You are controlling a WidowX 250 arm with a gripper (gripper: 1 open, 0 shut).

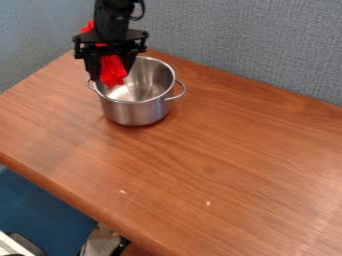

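A steel pot (138, 108) with two side handles stands on the wooden table, near its back left. My black gripper (108, 62) is over the left part of the pot's mouth, shut on a red object (114, 70) that hangs partly inside the rim. More red shows behind the gripper at its upper left. The fingertips are partly hidden against the gripper's dark body and the red object.
The table (227, 170) is bare to the right and in front of the pot. Grey padded walls stand behind and to the left. A blue floor shows at the lower left.
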